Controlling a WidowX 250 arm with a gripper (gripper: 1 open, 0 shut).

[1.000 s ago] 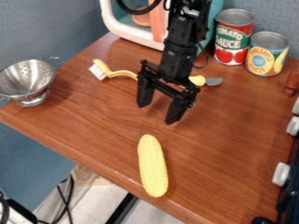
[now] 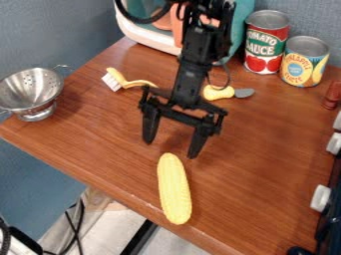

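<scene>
My black gripper [image 2: 172,135] hangs open over the middle of the wooden table [image 2: 100,149], its two fingers apart and pointing down, with nothing seen between them. A yellow corn cob [image 2: 173,187] lies on the table in front of the gripper. Behind it are a yellow brush [image 2: 127,82] with white bristles and another yellow-handled utensil [image 2: 218,93].
A metal colander [image 2: 30,92] sits at the left edge. A tomato sauce can [image 2: 265,50], a second can [image 2: 304,68] and a white-teal appliance stand at the back. Dark equipment lines the right edge. The left-front table is clear.
The gripper has shifted slightly to the left, and its fingertips sit a little differently. The objects on the table are unmoved.
</scene>
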